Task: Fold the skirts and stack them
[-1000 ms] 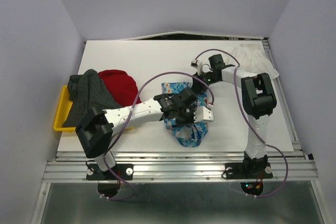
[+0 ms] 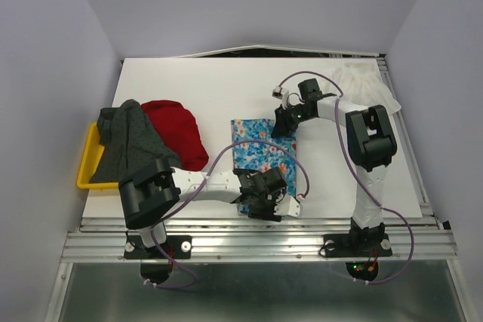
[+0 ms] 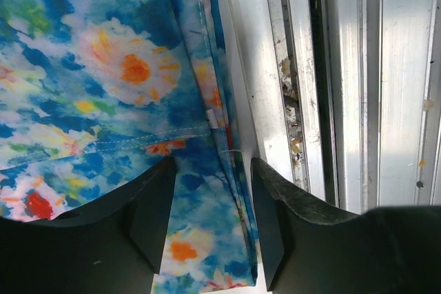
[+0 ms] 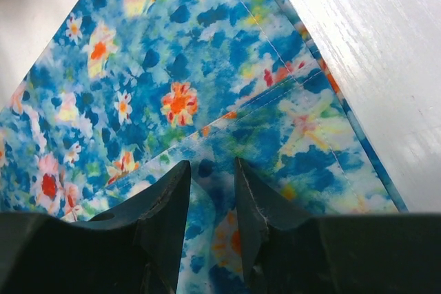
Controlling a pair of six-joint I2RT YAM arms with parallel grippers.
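Note:
A blue floral skirt [image 2: 256, 152] lies flat on the white table. Over its lower edge is my left gripper [image 2: 260, 209]; in the left wrist view its open fingers [image 3: 209, 197] straddle the folded hem [image 3: 213, 108] along the table's metal edge, with fabric beneath. My right gripper [image 2: 283, 122] is at the skirt's top right; in the right wrist view its fingers stand a little apart over the floral fabric [image 4: 179, 101], and I cannot see anything clearly pinched between them.
A dark grey cloth [image 2: 132, 145] and red cloth [image 2: 173, 130] sit in and by a yellow tray [image 2: 92, 156] at left. Crumpled white plastic [image 2: 358, 81] lies back right. Upper-middle table is clear.
My left arm has moved down toward the front edge. The skirt's near part, bunched a second ago, now lies flatter. The right arm has barely moved.

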